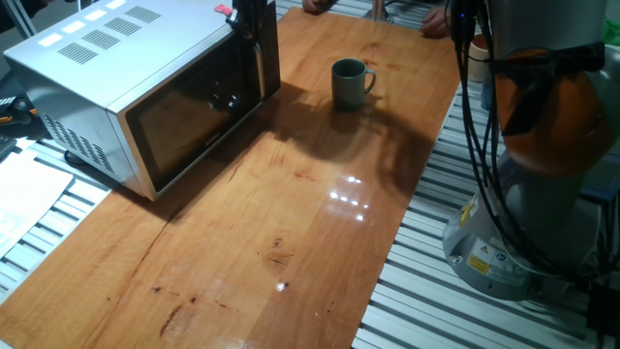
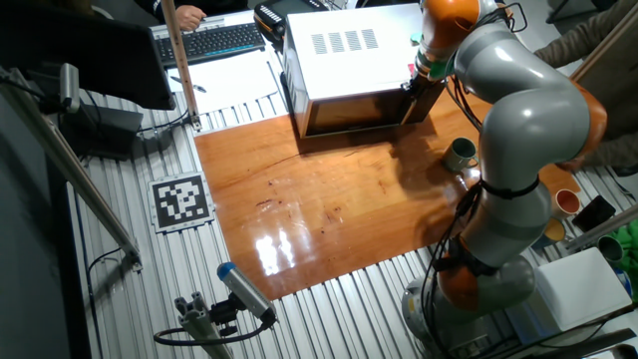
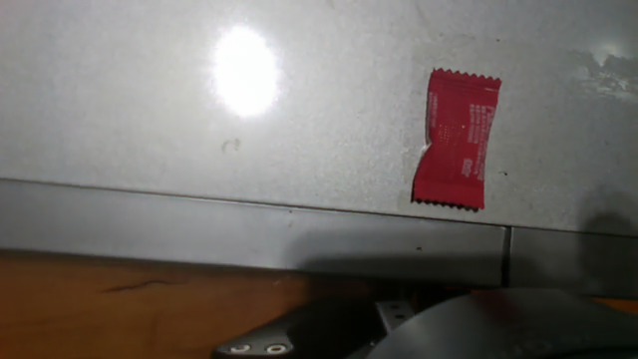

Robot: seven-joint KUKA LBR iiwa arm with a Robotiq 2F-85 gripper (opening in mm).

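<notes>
A silver microwave (image 1: pixel 116 58) stands on the wooden board with its dark door closed and its upright handle (image 1: pixel 260 70) at the door's far end. My gripper (image 2: pixel 409 89) is at that end, close to the door's upper edge; exterior view 1 shows only its dark lower part near the top of the handle. In the wrist view, the microwave's top (image 3: pixel 299 120) fills most of the picture and dark gripper parts show along the bottom edge. The fingertips and whatever lies between them are hidden. A green mug (image 1: pixel 349 85) stands upright on the board, apart from the microwave.
On the microwave's top near the front edge lies a red wrapped packet (image 3: pixel 458 140). The board (image 1: pixel 262 262) in front of the door is clear. An orange cup (image 2: pixel 566 202) stands by the arm's base. A person's hands (image 1: pixel 434 21) rest at the board's far edge.
</notes>
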